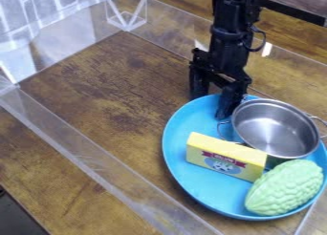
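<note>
My black gripper (217,90) hangs at the upper centre of the camera view, just beyond the back-left edge of a blue plate (188,187), with its fingers open and beside a steel pot. The pot (273,122) sits on the plate's back right. A yellow box (225,154) lies at the plate's middle left, and a green bumpy vegetable, like a cabbage leaf or toy (284,188), lies at its front right.
The wooden tabletop (96,96) is clear on the left. Transparent low walls border the area. A white tiled surface shows at the top left.
</note>
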